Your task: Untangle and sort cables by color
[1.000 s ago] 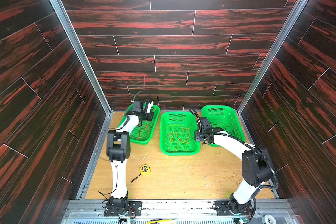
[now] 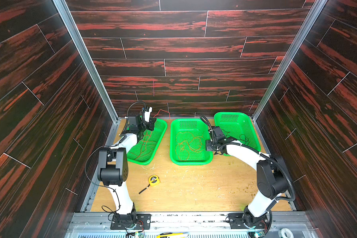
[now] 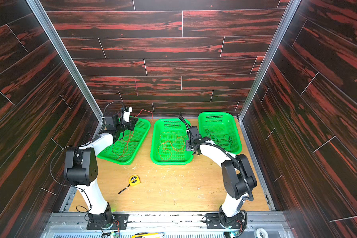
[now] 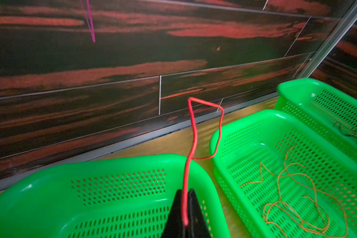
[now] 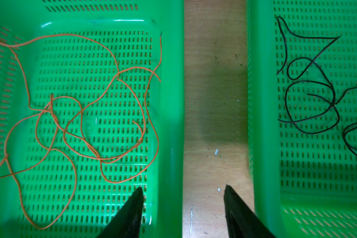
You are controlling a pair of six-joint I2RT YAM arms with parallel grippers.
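Observation:
A red cable (image 4: 192, 130) rises from my left gripper, which is shut on it over the left basket (image 2: 156, 140), and loops above the basket's far edge. More red strands lie in that basket. The middle basket (image 5: 170, 99) holds tangled orange cables (image 5: 79, 154); the right basket (image 5: 261, 99) holds black cables (image 5: 333, 91). My right gripper is over the adjoining edges of the middle and right baskets, its fingertips apart on either side of the middle basket's rim; whether it grips anything is unclear.
A yellow tape measure (image 2: 154, 180) lies on the wooden table (image 2: 198, 186) in front of the baskets. The front middle of the table is mostly clear. Dark walls enclose the sides and back, the back wall close behind the baskets.
My left gripper has moved left and toward the front, and the left basket has shifted the same way. The red loop stays above it. The right arm is almost still.

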